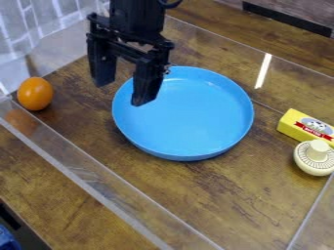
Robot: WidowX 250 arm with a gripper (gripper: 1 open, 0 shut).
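The black gripper [125, 76] hangs open over the upper left part of a blue round plate [183, 115], its two fingers spread apart with nothing visible between them. An orange oval object [35, 93] sits on the wooden surface at the left, apart from the gripper.
A yellow box [306, 127] and a round cream-coloured object [313, 158] with a knob lie at the right edge. Clear strips, like low walls, run along the left and front of the wooden surface [183, 195]. Bare wood shows below the plate and at the upper right.
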